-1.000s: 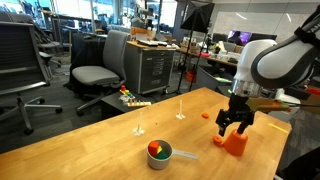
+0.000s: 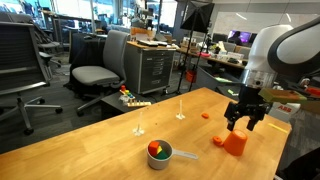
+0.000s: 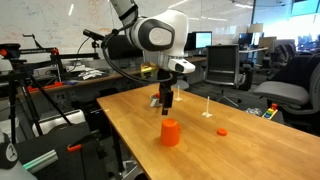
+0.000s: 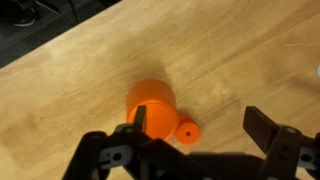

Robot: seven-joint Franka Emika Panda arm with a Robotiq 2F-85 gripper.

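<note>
An orange cup (image 2: 236,143) stands on the wooden table, toward the right in exterior view 1. Beside it lies a small round orange piece (image 2: 218,141), which the wrist view shows close against the cup (image 4: 151,107) at its lower right. My gripper (image 2: 244,120) hangs above the cup, pointing down, its fingers apart and nothing between them. The dark fingers (image 4: 265,130) spread wide along the lower part of the wrist view. In exterior view 2 the white arm (image 3: 165,35) reaches over the table behind the cup (image 3: 170,132).
A metal pot (image 2: 153,162) with colored pieces inside and a handle stands near the table's front. Another small orange piece (image 2: 205,115) lies farther back, with thin white upright stands (image 2: 180,108) nearby. The table's left part is bare.
In exterior view 1 my gripper has shifted right, from over the small orange piece's side to above the cup. The cup and the other table objects have not moved.
</note>
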